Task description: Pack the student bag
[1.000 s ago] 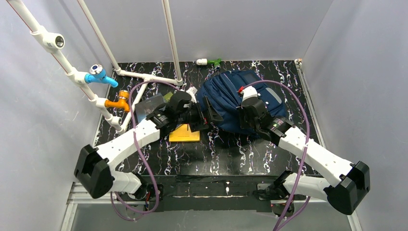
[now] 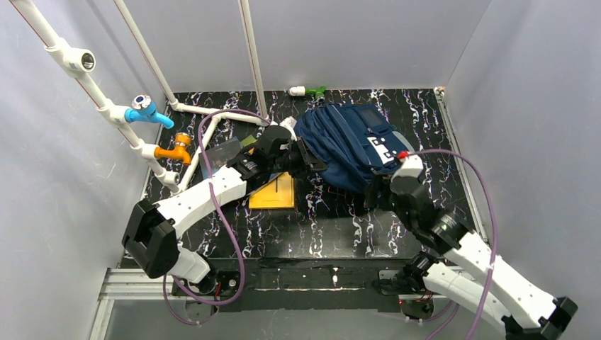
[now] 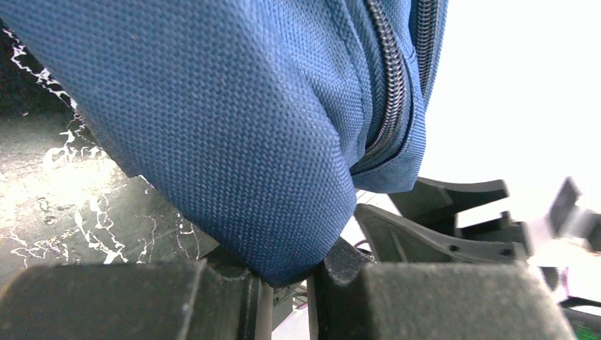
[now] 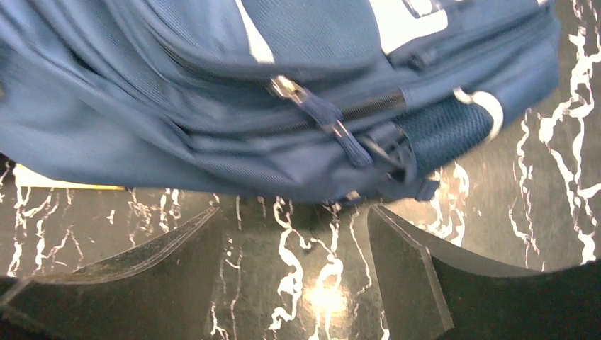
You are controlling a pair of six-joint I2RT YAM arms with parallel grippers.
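The blue student bag lies on the dark marbled table, right of the middle, its zippers facing up. My left gripper is shut on a fold of the bag's blue fabric at its left side. In the right wrist view, the bag's near edge with a zipper pull lies just beyond my right gripper, whose fingers stand apart with only table showing between them. A yellow notebook with a dark pen-like item on it lies flat left of the bag, partly under my left arm.
Dark and greenish flat items lie left of the notebook near white pipes with a blue tap and an orange tap. A green tap is behind the bag. The table's front middle is clear.
My left gripper has closed onto the bag's side. The right arm has swung right along the bag's near edge, its fingers now apart, uncovering the bag's white patch.
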